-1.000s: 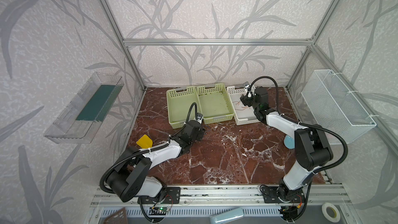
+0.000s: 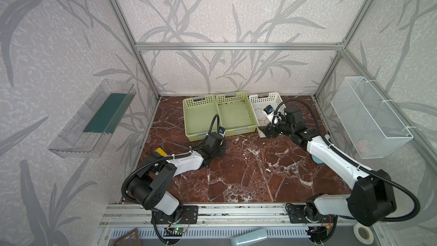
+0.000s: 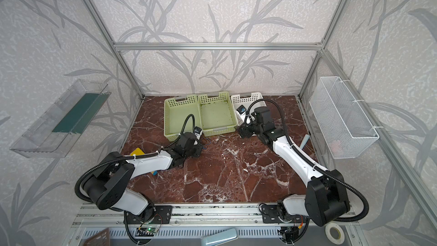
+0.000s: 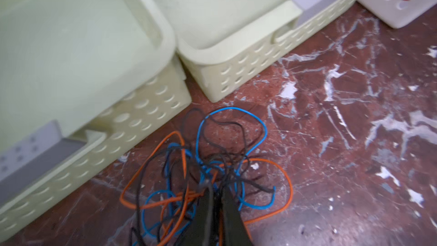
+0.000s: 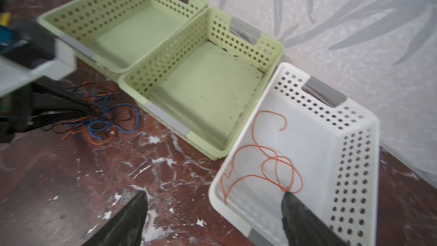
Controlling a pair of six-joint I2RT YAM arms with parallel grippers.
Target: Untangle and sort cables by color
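Observation:
A tangle of blue, orange and black cables (image 4: 236,160) lies on the marble table, in front of the green baskets. My left gripper points into this pile, its two narrow fingers close together among the strands. Whether they grip a cable is hidden. In the right wrist view, the fingers of my right gripper stand wide apart with nothing between them, over the front edge of the white basket (image 5: 321,164). An orange cable (image 5: 273,157) lies loosely looped inside that basket. The left green basket (image 5: 136,36) and middle green basket (image 5: 207,86) look empty.
A yellow object (image 3: 137,152) is partly covered by the left arm. A light blue object (image 3: 304,141) lies at the right. The table's middle front (image 2: 245,173) is free apart from small white specks.
My right gripper has come from above the white basket toward its front and the left. The left gripper has shifted slightly; its arm now covers more of the yellow object.

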